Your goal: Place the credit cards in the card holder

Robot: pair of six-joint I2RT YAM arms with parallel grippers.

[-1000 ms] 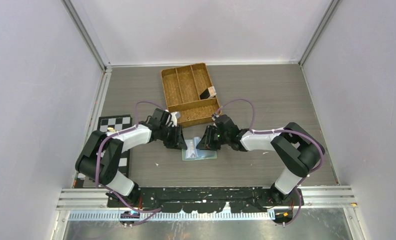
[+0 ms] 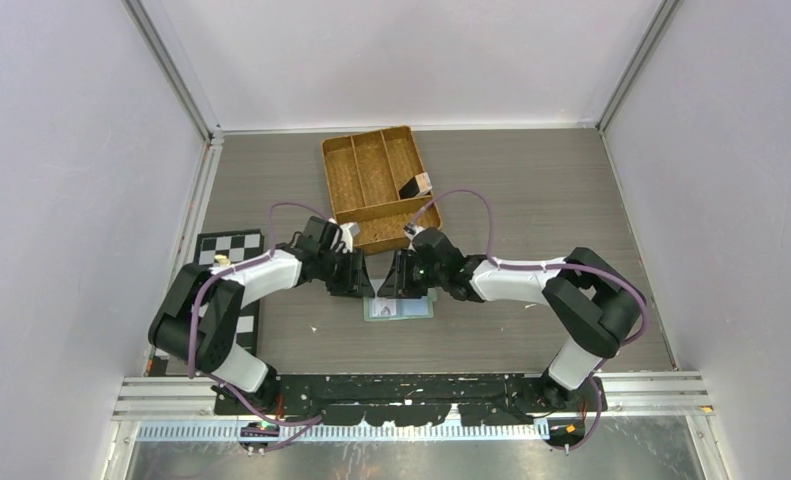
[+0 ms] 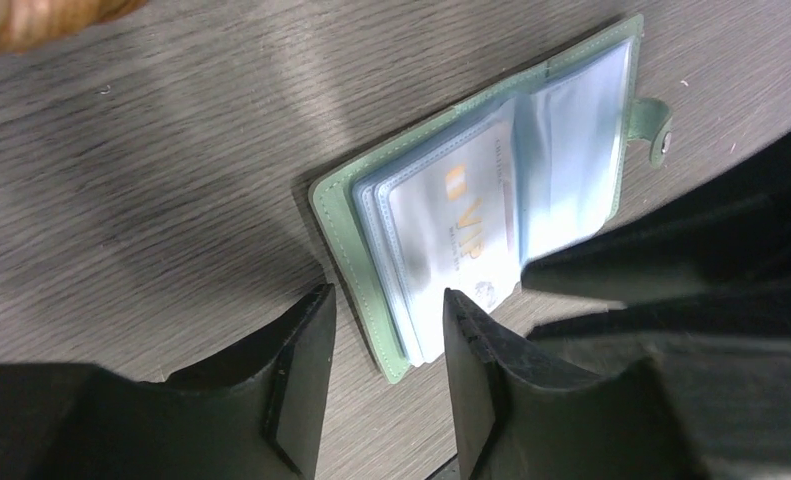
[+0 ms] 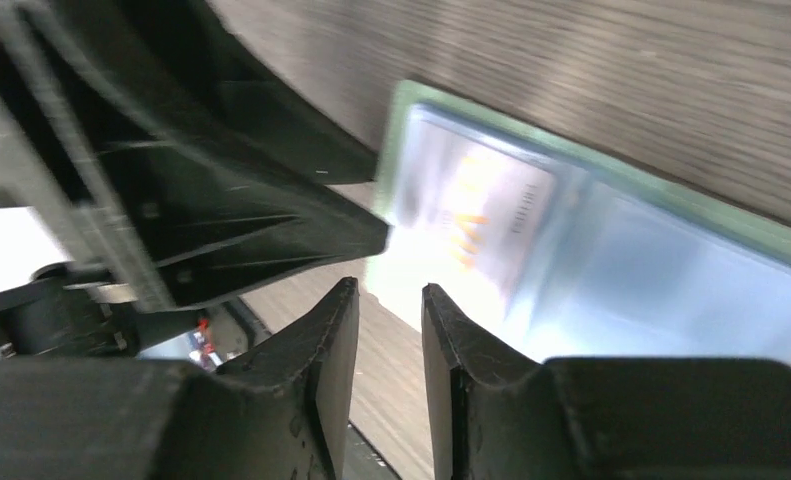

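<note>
A pale green card holder (image 2: 399,315) with clear sleeves lies open on the table between my grippers. A white card with orange lettering (image 3: 441,220) lies in its left section in the left wrist view; the other sleeve (image 3: 571,150) is pale blue. My left gripper is part open over the holder's left end, nothing visible between its fingers. My right gripper is part open over the holder, nothing visible between its fingers; its dark body reaches into the right of the left wrist view.
A wooden compartment box (image 2: 373,170) with a small block (image 2: 416,185) stands behind the grippers. A checkered board (image 2: 229,243) lies at the left under my left arm. The table's back right is clear.
My right gripper has moved left along the holder, closer to my left gripper. My left arm has hardly moved.
</note>
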